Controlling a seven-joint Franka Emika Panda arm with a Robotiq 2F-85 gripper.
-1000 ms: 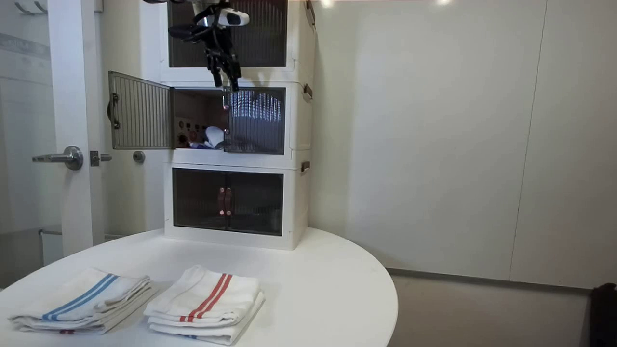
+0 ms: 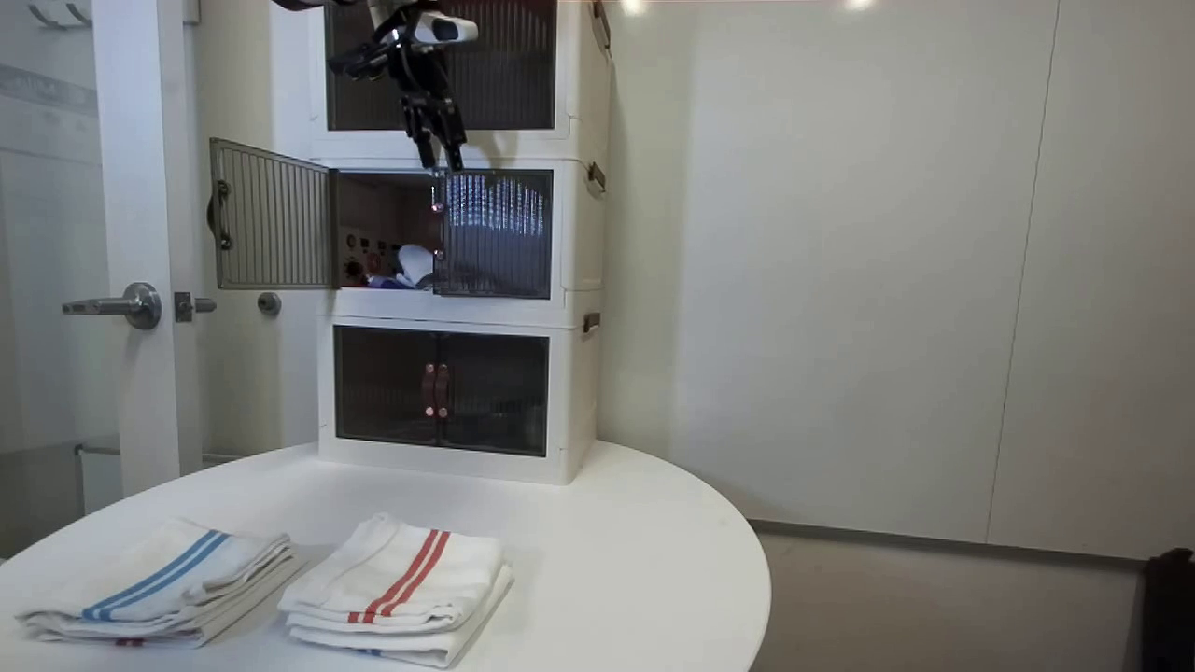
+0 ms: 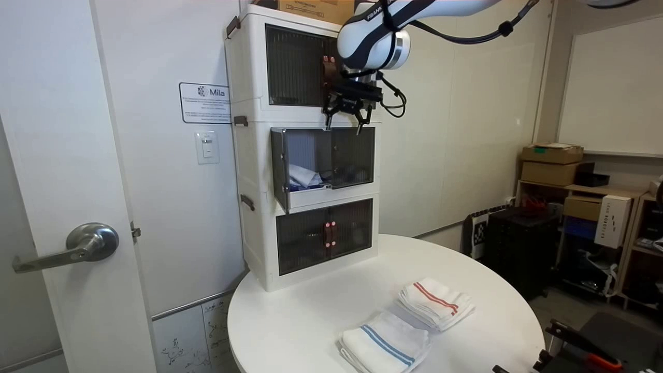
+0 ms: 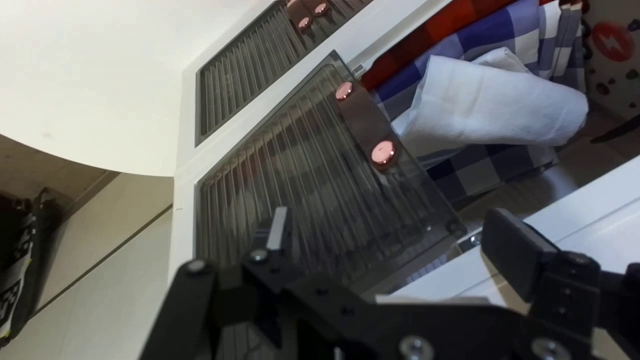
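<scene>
In front of the cabinet's middle tier, near its top edge, my gripper (image 3: 343, 129) hangs open, its fingers (image 4: 517, 252) wide apart with nothing between them. The middle tier's left door (image 2: 274, 218) is swung outward. Its right door (image 4: 312, 174), ribbed and see-through with a brown strap handle (image 4: 364, 120), is slightly ajar. Through the open half, a white cloth (image 4: 492, 105) lies on blue-and-white checked cloth (image 4: 465, 171), with a red cloth (image 4: 414, 51) beside it. On the table sit folded white towels with red stripes (image 2: 409, 577) and with blue stripes (image 2: 162, 582).
The round white table (image 2: 650, 538) is bare on its right side. The bottom tier's doors (image 3: 304, 239) are closed. A room door with a lever handle (image 3: 65, 248) stands left of the cabinet. A cardboard box (image 3: 317, 9) rests on top.
My gripper has risen slightly in exterior view 1 and its fingertips now sit a little higher. The doors, cloths and towels have not moved.
</scene>
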